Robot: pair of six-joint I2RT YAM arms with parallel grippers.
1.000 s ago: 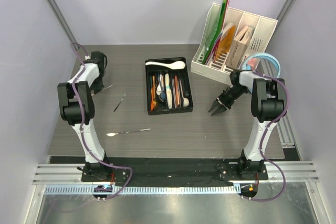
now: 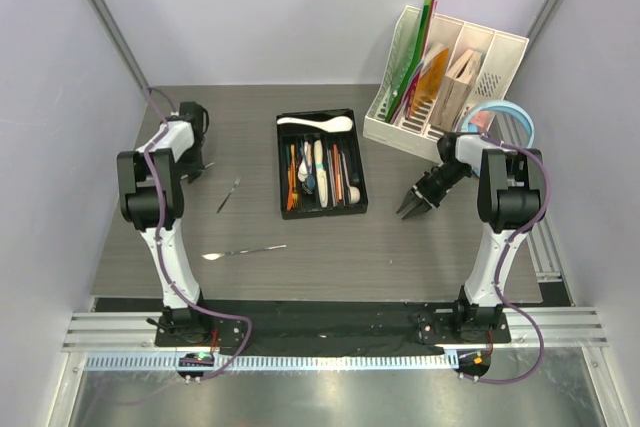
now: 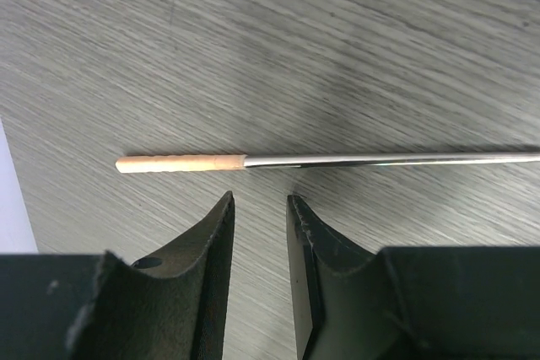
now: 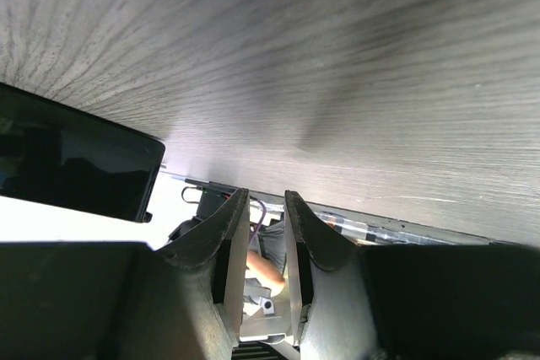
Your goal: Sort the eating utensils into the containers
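A thin metal utensil (image 3: 371, 159) with a tan end (image 3: 181, 163) lies on the table in the left wrist view. Just short of it, my left gripper is part open, its fingers apart with nothing between them. In the top view that arm hides most of this utensil. A small fork-like utensil (image 2: 229, 195) rests nearby, and a longer one with a pale head (image 2: 243, 252) lies closer to the front edge. The black divided tray (image 2: 323, 213) holds several utensils, with a white spoon (image 2: 316, 124) in its top compartment. My right gripper stands open and empty above bare table.
A white rack (image 2: 400, 135) with boards and wooden pieces stands at the back right, beside a light blue ring (image 2: 520, 113). Bare table (image 2: 400, 257) lies right of and in front of the tray. A dark flat panel (image 4: 76, 158) shows in the right wrist view.
Over the last second my left arm has shifted slightly right and toward the front, covering more of the thin utensil. The right arm and the tray have stayed still.
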